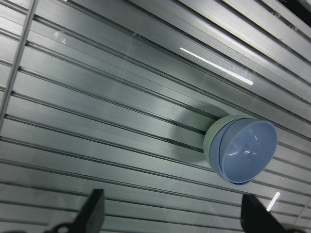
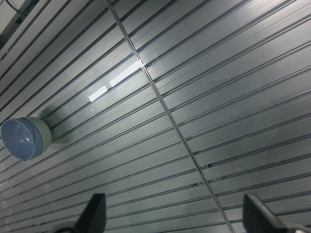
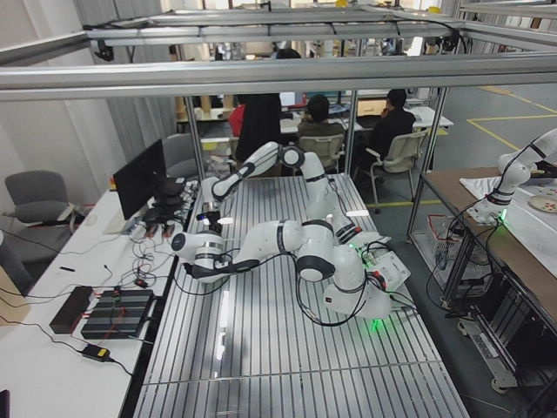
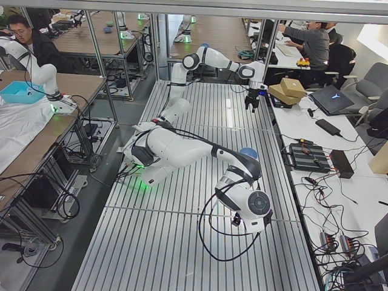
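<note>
A stack of round bowls, blue bowls (image 1: 248, 150) inside a pale green bowl (image 1: 212, 133), rests on the slatted metal table (image 4: 151, 248); the blue top (image 4: 248, 152) is partly hidden behind an arm in the camera right view. Over the table, my left gripper stands open above and to one side of the stack, nothing between its fingers. My right gripper is also open and empty, with the stack (image 2: 19, 138) at the left of its view.
Both arms stretch across the table from its one long side. A white desk (image 3: 52, 374) with a monitor, power units and cables runs along the other side. The table's ends are largely clear.
</note>
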